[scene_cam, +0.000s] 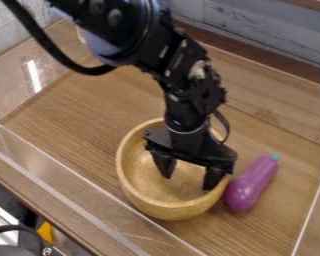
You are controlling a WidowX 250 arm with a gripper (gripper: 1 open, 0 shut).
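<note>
The black gripper (188,162) is lowered into a round tan wooden bowl (151,195), its two fingers spread apart over the bowl's interior, with nothing visible between them. The right finger reaches to the bowl's right rim. A purple eggplant (252,184) with a pale green tip lies on the wooden table just right of the bowl.
The wooden tabletop (69,110) is clear to the left of and behind the bowl. Pale walls bound it at the back. At the lower left, the table's edge has dark cables and a small yellow item beyond it.
</note>
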